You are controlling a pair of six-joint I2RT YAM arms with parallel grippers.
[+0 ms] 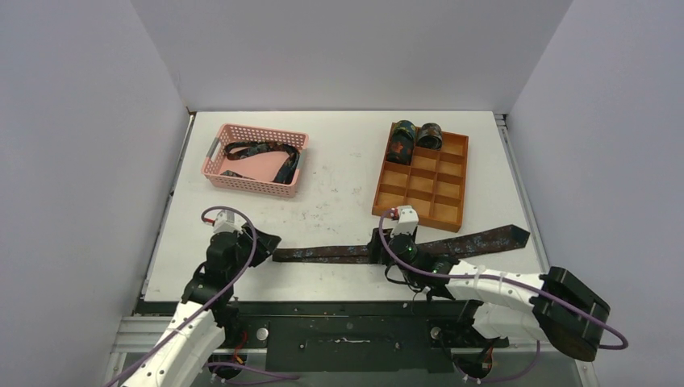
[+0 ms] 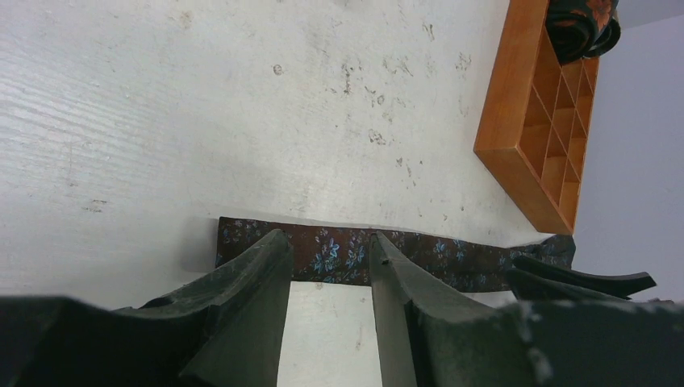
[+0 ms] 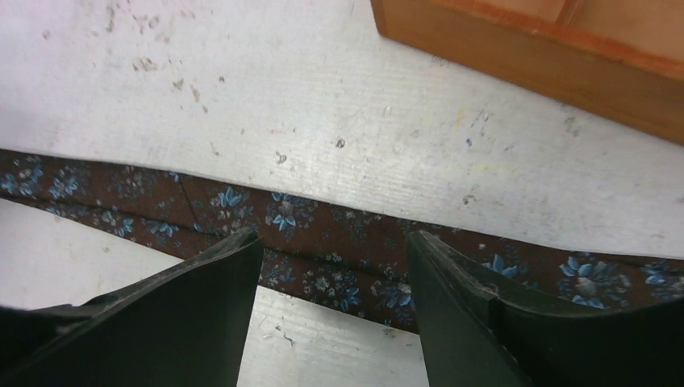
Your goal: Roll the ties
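Observation:
A brown tie with blue flowers [image 1: 327,253] lies stretched across the front of the table, folded double in its left part, with a pointed end at the right. In the left wrist view its folded end [image 2: 234,235] lies flat near my left gripper, whose fingers stand apart with nothing held between them. My right gripper hangs over the middle of the tie, fingers apart; the tie [image 3: 282,214] runs flat beneath them. From above, that gripper covers part of the tie.
A brown wooden compartment box [image 1: 453,181] stands behind the tie, with several rolled ties [image 1: 401,147] in its back compartments. At the back left is a pink basket [image 1: 226,182] with a loose dark tie [image 1: 284,165] inside. The table between basket and box is clear.

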